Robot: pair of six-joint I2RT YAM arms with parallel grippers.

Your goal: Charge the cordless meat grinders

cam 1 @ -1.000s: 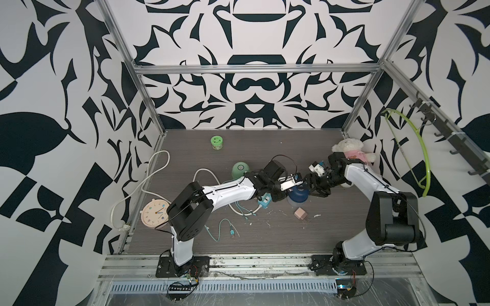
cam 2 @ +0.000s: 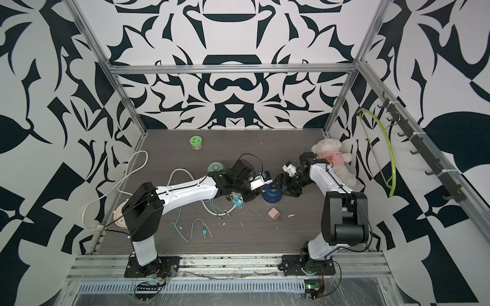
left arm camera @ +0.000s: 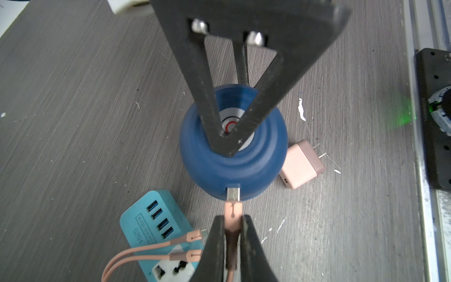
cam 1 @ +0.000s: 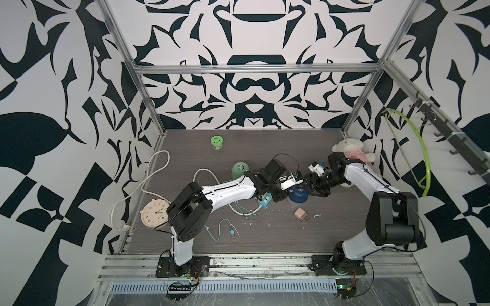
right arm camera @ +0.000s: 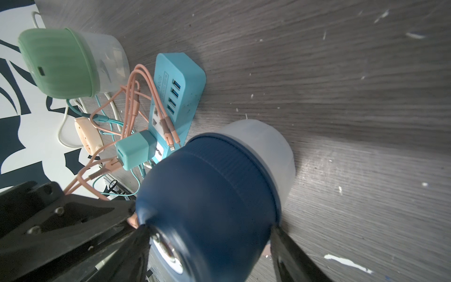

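Observation:
The blue-topped grinder stands on the table, its clear base (right arm camera: 270, 150) showing in the right wrist view. My left gripper is shut on a pink cable plug (left arm camera: 232, 209). The plug's metal tip meets the grinder's near side; how deep it sits cannot be told. My right gripper is part open, its fingers on either side of the blue top; firm contact does not show clearly. A green-topped grinder (right arm camera: 58, 63) stands farther left, a small dark port on its side.
A teal power strip (left arm camera: 155, 216) with pink cables lies close to the blue grinder. A pink charger block (left arm camera: 300, 164) is beside the grinder. Loose cables cover the left table. A plush bear (cam 2: 331, 153) sits at the back right; the back middle is clear.

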